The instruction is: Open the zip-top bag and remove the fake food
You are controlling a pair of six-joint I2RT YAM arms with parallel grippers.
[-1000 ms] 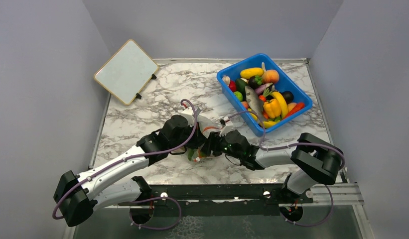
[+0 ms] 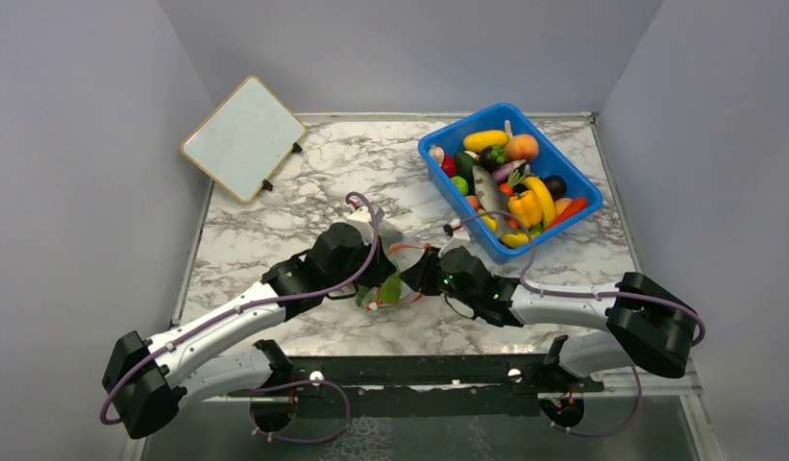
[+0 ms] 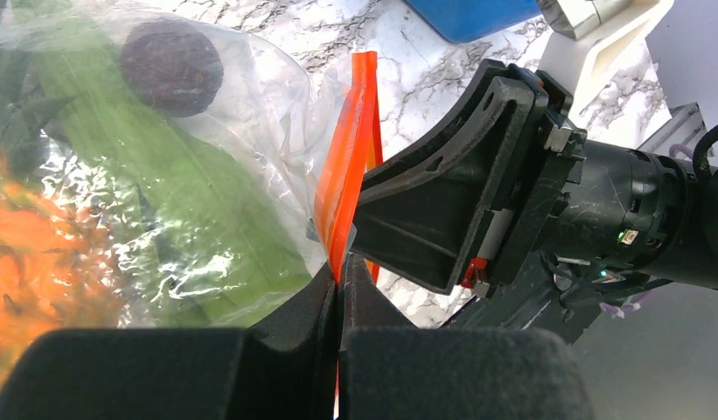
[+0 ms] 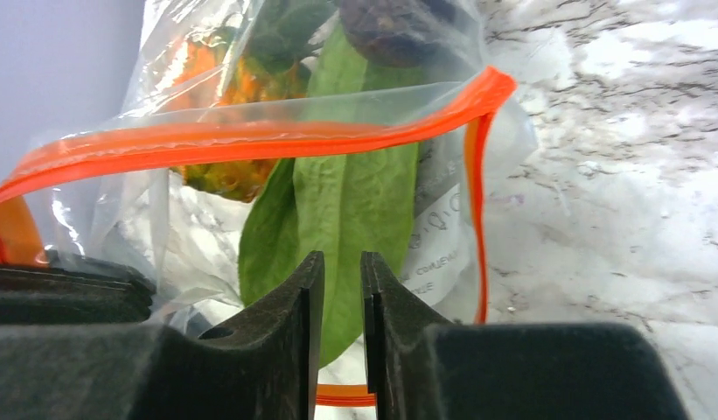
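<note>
The clear bag (image 4: 460, 52) has orange zip edges (image 4: 250, 140) spread apart, so its mouth gapes toward the right wrist camera. Inside lie long green food (image 4: 355, 210), an orange piece (image 3: 40, 262) and a dark round piece (image 3: 171, 68). My left gripper is shut on the orange-edged rim at one side of the mouth. Facing the mouth, my right gripper stands slightly open, with a narrow gap and nothing gripped between its fingertips. From above, both arms hide much of the bag.
A blue bin (image 2: 438, 178) full of fake fruit and vegetables stands at the back right. At the back left is a whiteboard (image 2: 244, 139). Bare marble table (image 2: 342, 154) lies behind the bag and in front of it.
My right gripper has drawn back to the right, away from the left one, and a gap now shows between them. The bag's mouth looks wider. The left arm has hardly moved.
</note>
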